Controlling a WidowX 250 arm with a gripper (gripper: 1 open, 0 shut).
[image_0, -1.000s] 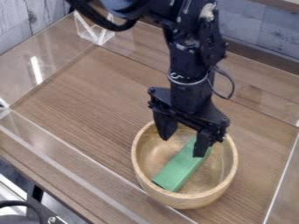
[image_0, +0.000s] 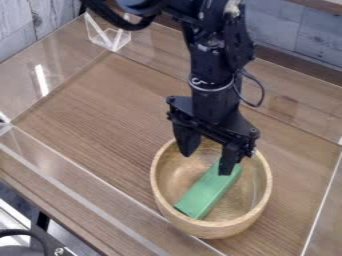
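A round light-wood bowl (image_0: 174, 199) sits at the lower middle of the table. In it lies a long green block (image_0: 203, 195), slanting from lower left to upper right. The black gripper (image_0: 209, 152) hangs over the back part of the bowl, its fingers wide apart on either side, with nothing seen held between them. The fingertips are near the block's upper end; whether they touch anything cannot be told.
The wooden table (image_0: 80, 130) is largely bare to the left and right of the bowl. A clear plastic object (image_0: 107, 32) stands at the back left, near the grey wall. Dark cables are at the lower left corner.
The gripper has moved slightly up and to the left over the last second. The bowl and green block look unmoved.
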